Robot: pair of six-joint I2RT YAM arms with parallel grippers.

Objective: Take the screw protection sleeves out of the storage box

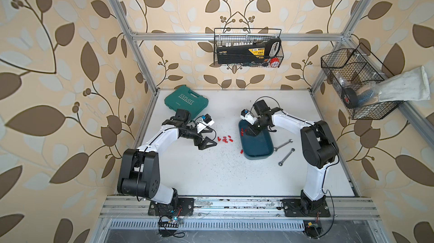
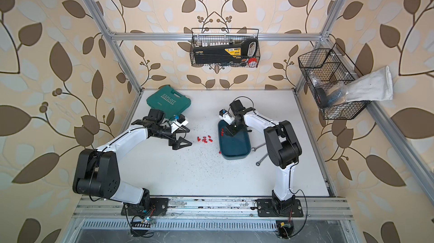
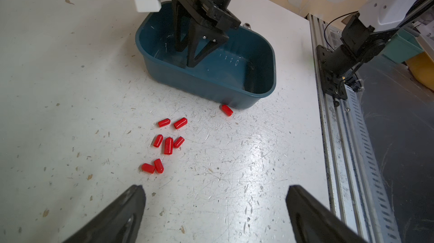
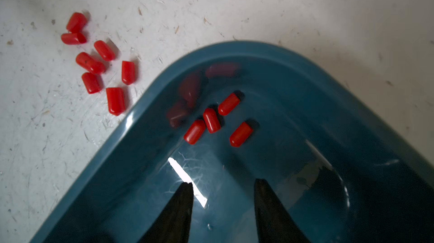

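The dark teal storage box (image 1: 256, 148) stands on the table, with several red screw protection sleeves (image 4: 195, 131) clustered in one end. My right gripper is over the inside of the box, open, nothing between its fingers, a short way from those sleeves. More loose sleeves (image 3: 168, 146) lie on the white table left of the box, and one (image 3: 227, 110) lies close beside its wall. My left gripper (image 1: 207, 136) hovers open and empty left of the loose sleeves; in the left wrist view only its blurred fingers show.
A green case (image 1: 185, 99) lies at the back left. Two wrenches (image 1: 286, 156) lie right of the box. Wire baskets (image 1: 248, 48) hang on the back and right rails. The front middle of the table is clear.
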